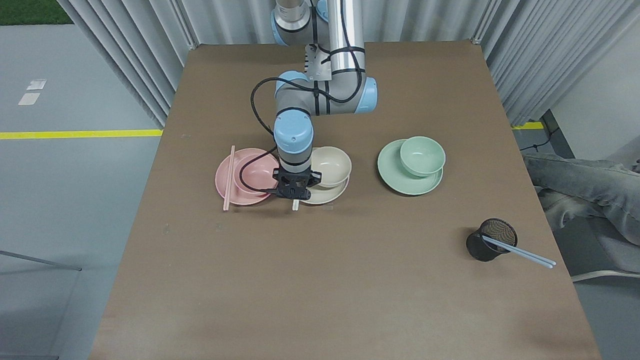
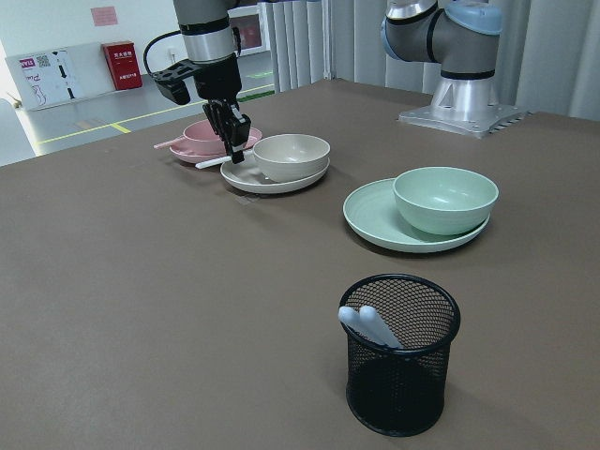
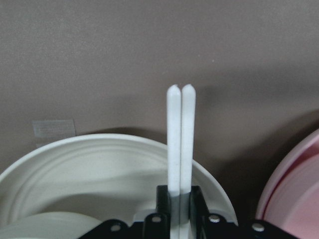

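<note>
My gripper [image 1: 297, 191] is low over the cream plate [image 1: 324, 195], left of the cream bowl [image 1: 333, 165]. In the wrist view it is shut on a pair of white chopsticks [image 3: 174, 134], whose tips reach past the plate [image 3: 89, 169] rim. Pink chopsticks [image 1: 228, 180] lie across the pink plate [image 1: 245, 200] with the pink bowl [image 1: 255, 171] to their right. A green bowl [image 1: 422, 156] sits on a green plate [image 1: 396, 177] to the right.
A black mesh pen holder [image 1: 481, 246] with light blue chopsticks [image 1: 531, 255] stands at the table's right front. The front and middle of the table [image 1: 318, 282] are otherwise clear. A seated person's leg is beside the right edge.
</note>
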